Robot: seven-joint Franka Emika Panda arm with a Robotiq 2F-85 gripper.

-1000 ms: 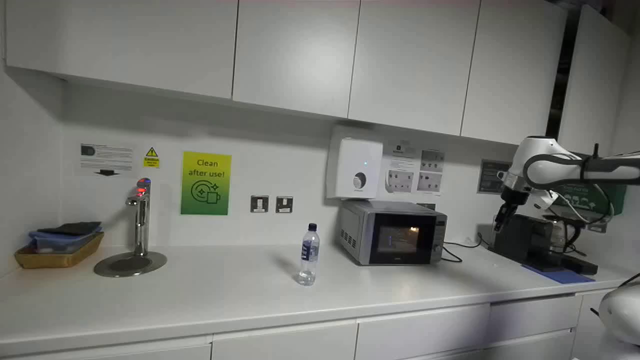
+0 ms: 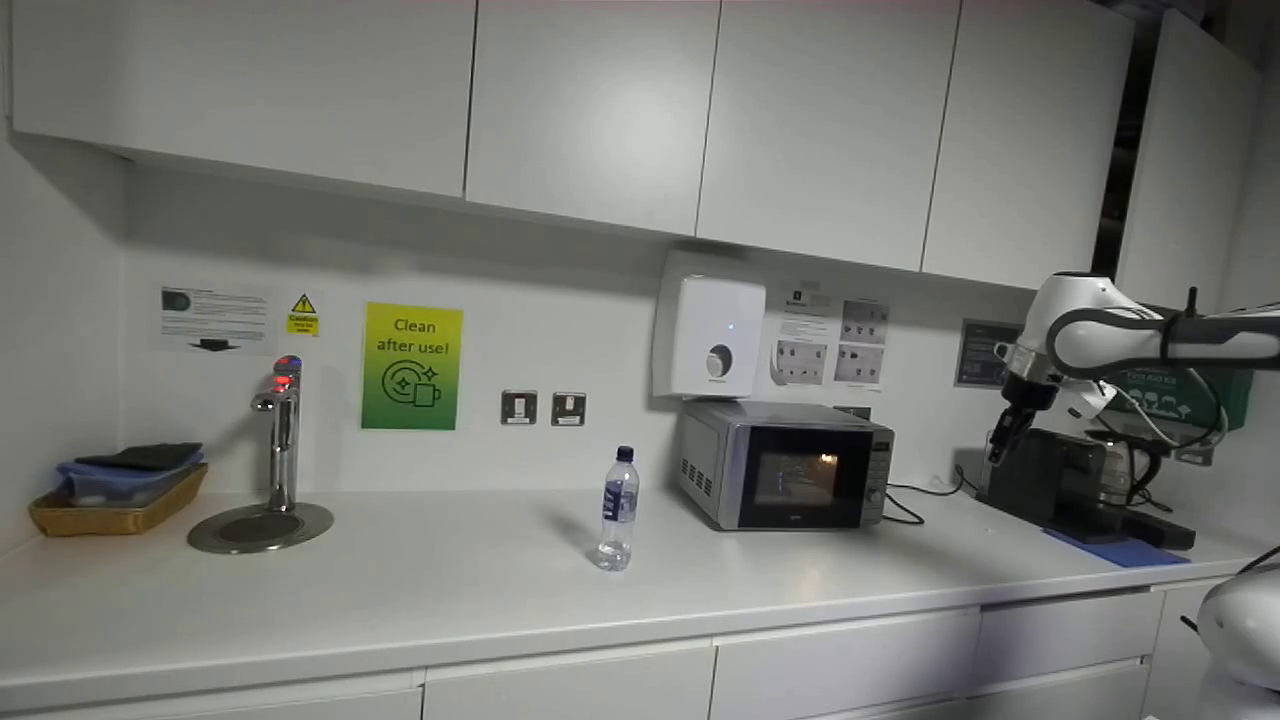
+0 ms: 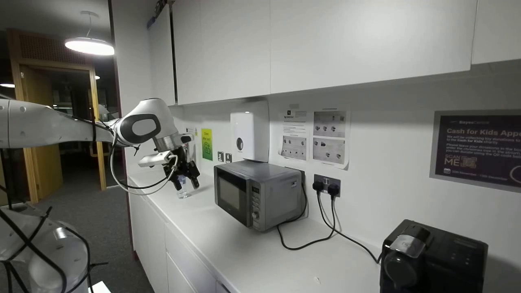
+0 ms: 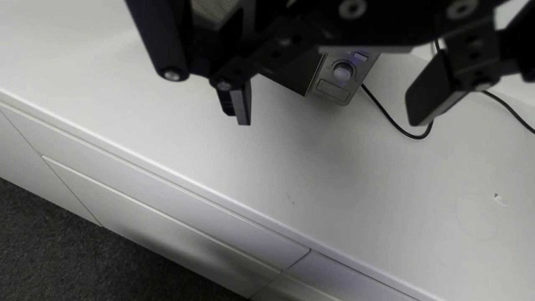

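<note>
My gripper is open, its two black fingers wide apart with the countertop, a corner of the microwave and a black cable showing beyond them. In the first exterior view the gripper [image 2: 997, 455] hangs above the counter, to the right of the microwave [image 2: 804, 474]. A clear plastic bottle [image 2: 617, 518] with a dark cap stands upright on the counter left of the microwave, well away from the gripper. From the second exterior camera, the bottle [image 3: 182, 189] appears behind the gripper [image 3: 186, 187], partly covered by it. The microwave's door looks closed.
A tap [image 2: 283, 444] with its drain and a basket [image 2: 120, 504] occupy the counter's left end. Black cables [image 3: 312, 241] trail right of the microwave. A coffee machine [image 3: 432, 259] stands farther right. Wall cupboards [image 2: 816, 120] overhang; the counter's front strip is clear.
</note>
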